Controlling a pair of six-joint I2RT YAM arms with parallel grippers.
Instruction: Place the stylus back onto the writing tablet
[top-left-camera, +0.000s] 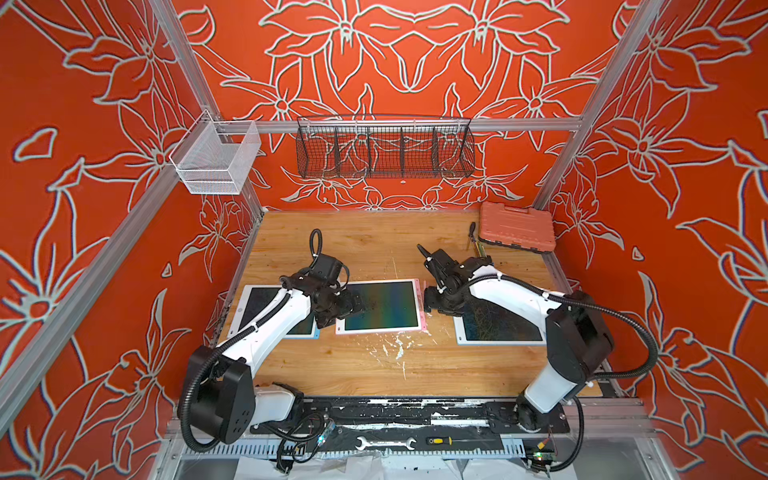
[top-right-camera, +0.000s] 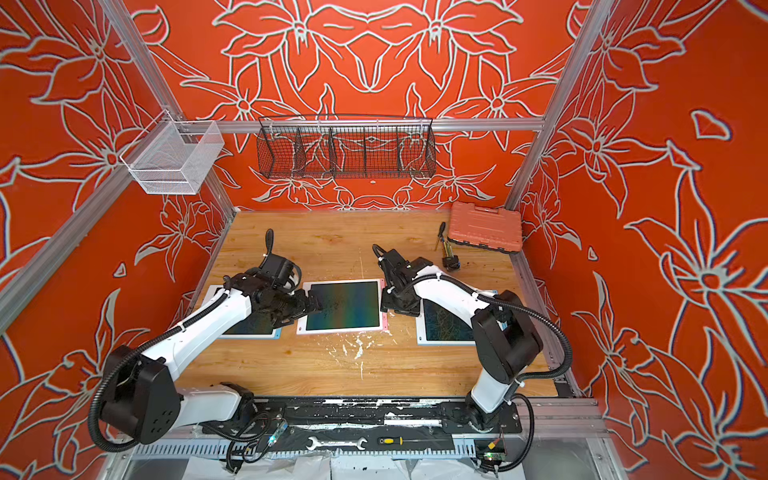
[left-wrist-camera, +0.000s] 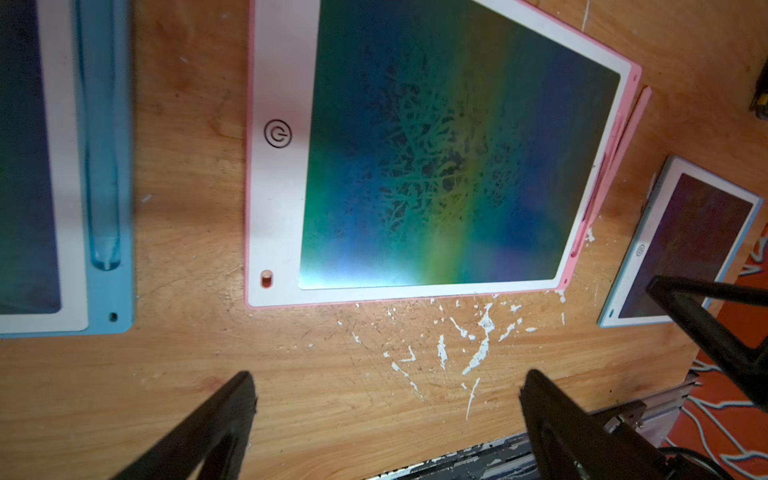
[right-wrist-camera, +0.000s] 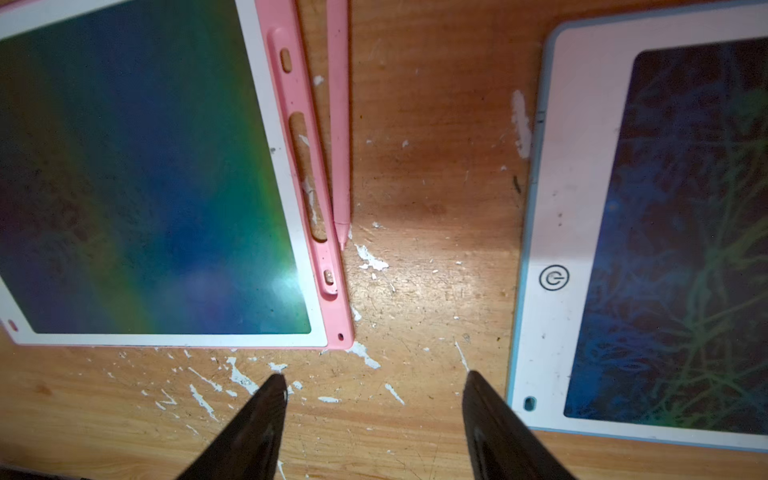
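Note:
The pink-edged writing tablet (top-left-camera: 380, 306) lies flat in the middle of the table. Its pink stylus (right-wrist-camera: 339, 120) rests on the wood just right of the tablet's slotted edge, outside the slot, its tip almost touching that edge. My right gripper hovers above the wood between this tablet and the right-hand one, fingers apart and empty. Over the left end of the middle tablet, my left gripper has its fingers spread, nothing between them. From the left wrist, the stylus (left-wrist-camera: 629, 136) appears slanted along the tablet's far right edge.
A blue-edged tablet (left-wrist-camera: 102, 296) lies at the left and another (right-wrist-camera: 552, 200) at the right, partly under the arms. An orange case (top-left-camera: 516, 226) sits at the back right. Wire baskets (top-left-camera: 384, 152) hang behind. The back middle of the table is clear.

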